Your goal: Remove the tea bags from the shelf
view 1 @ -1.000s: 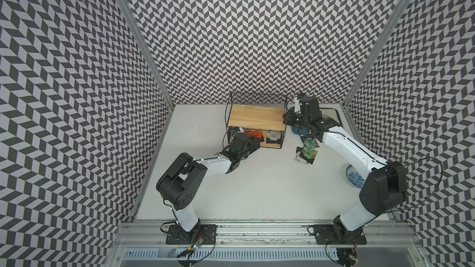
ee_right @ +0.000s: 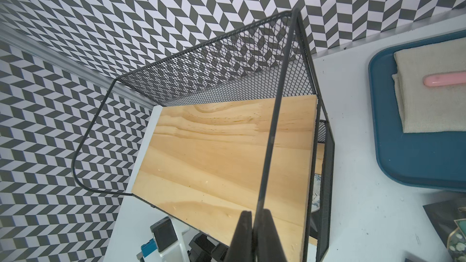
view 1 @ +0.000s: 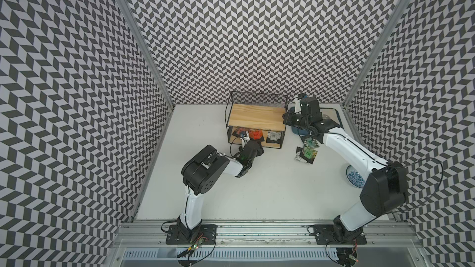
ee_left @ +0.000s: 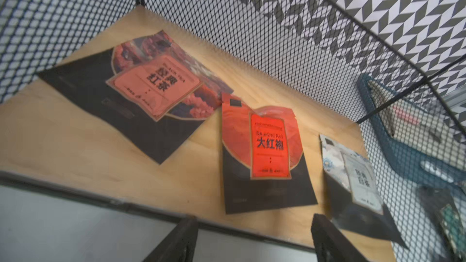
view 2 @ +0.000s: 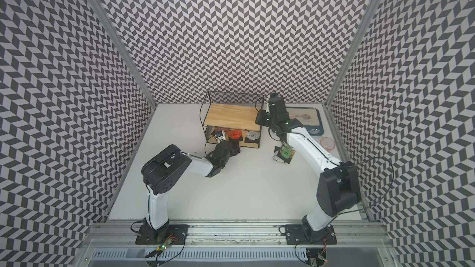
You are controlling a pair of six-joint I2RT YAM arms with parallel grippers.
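Observation:
Three tea bags lie on the lower board of the shelf (ee_right: 228,150). In the left wrist view they are a dark red one (ee_left: 155,92) at left, an orange-red one (ee_left: 269,150) in the middle and a grey-white one (ee_left: 359,189) at right. My left gripper is open at the front edge of that board, before the orange-red bag, its fingers empty. Up at the shelf's right side, my right gripper is shut on the thin black side rail (ee_right: 274,131). The shelf's upper board is bare.
Several tea bags (view 1: 307,153) lie in a pile on the table right of the shelf. Behind them is a blue tray (ee_right: 417,160) with a folded cloth (ee_right: 432,102). A patterned bowl (view 1: 355,175) stands at the right. The table's front middle is clear.
My left arm has shifted to the right along the shelf front, its elbow rising and moving right too. My right arm has stayed on the rail, and the shelf has not visibly moved.

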